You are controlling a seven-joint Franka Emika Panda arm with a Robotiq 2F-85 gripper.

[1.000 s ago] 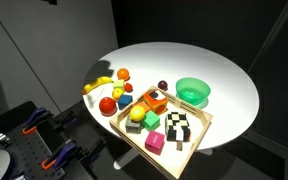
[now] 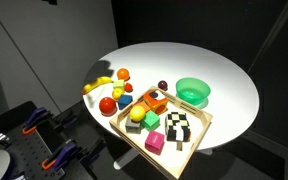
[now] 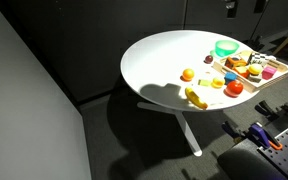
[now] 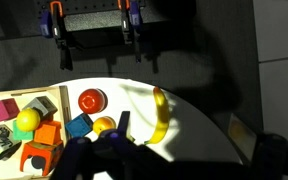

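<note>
High above the table, my gripper stands open, its two dark fingers far apart at the bottom of the wrist view and nothing held between them. Only the gripper's shadow reaches into exterior view 2, dark on the table beside the banana. Below, a yellow banana (image 4: pixel 162 115) lies close to the round white table's edge. Beside it are a red tomato-like ball (image 4: pixel 91 101), a blue block (image 2: pixel 125 100) and an orange (image 2: pixel 123 74). A wooden tray (image 2: pixel 191 149) carries a yellow lemon-like fruit (image 2: pixel 137 114), a green cube (image 2: pixel 152 121), a pink cube (image 2: pixel 155 142) and a black-and-white checkered block (image 2: pixel 176 123).
Behind the tray sits a green bowl (image 2: pixel 193 91), with a dark red round fruit (image 2: pixel 163 84) to its left. Much of the white table (image 3: pixel 164 60) is bare on the side away from the tray. Orange-and-blue clamps (image 2: pixel 58 157) are at the robot's base.
</note>
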